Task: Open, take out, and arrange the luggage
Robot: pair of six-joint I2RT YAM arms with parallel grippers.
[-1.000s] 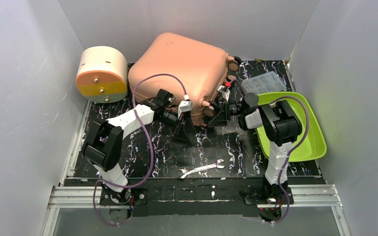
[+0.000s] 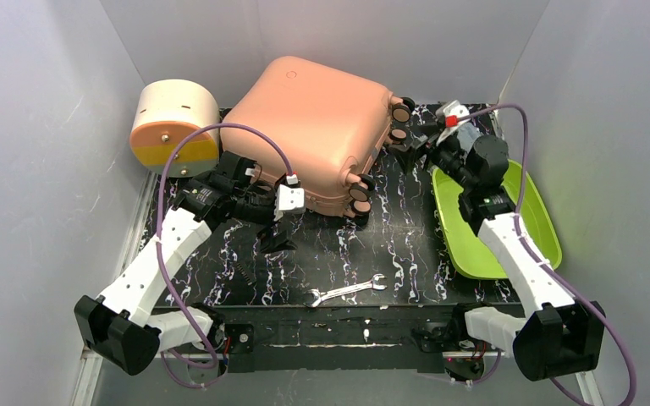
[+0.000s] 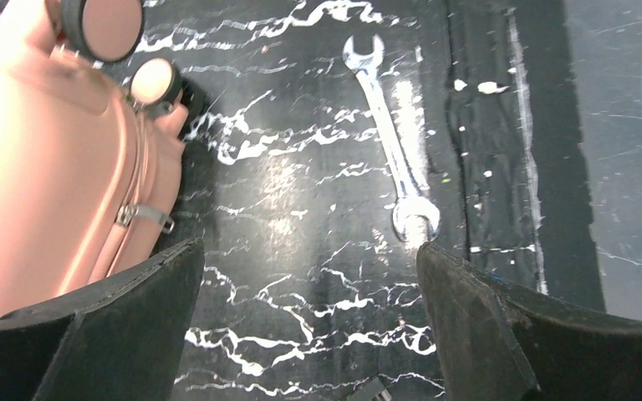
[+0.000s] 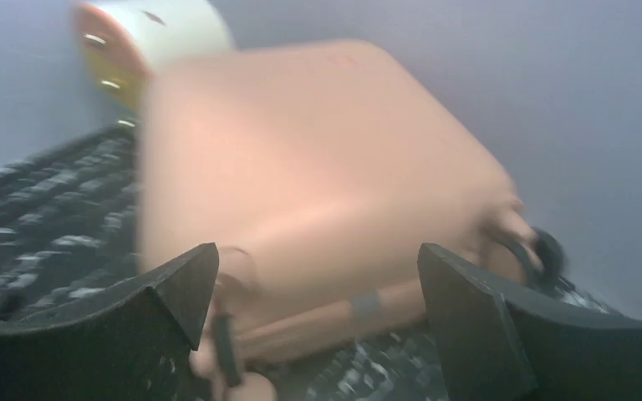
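A pink suitcase (image 2: 309, 127) lies on its side at the back middle of the dark marbled table, wheels to the right; in the left wrist view its side (image 3: 50, 192) shows a zipper. My left gripper (image 2: 275, 239) hangs open in front of it, over the table. My right gripper (image 2: 410, 148) is raised at the suitcase's wheel end, open; its blurred wrist view shows the suitcase (image 4: 318, 159) beyond the fingers.
A striped cream drawer box (image 2: 173, 127) stands back left. A green tray (image 2: 542, 237) fills the right, with a clear compartment box partly hidden behind my right arm. A double-ended wrench (image 2: 347, 289) lies at the front middle; table around it is clear.
My right arm has risen and swung back toward the suitcase's wheel end and the rear right. My left gripper has drawn back leftward. The suitcase looks unmoved.
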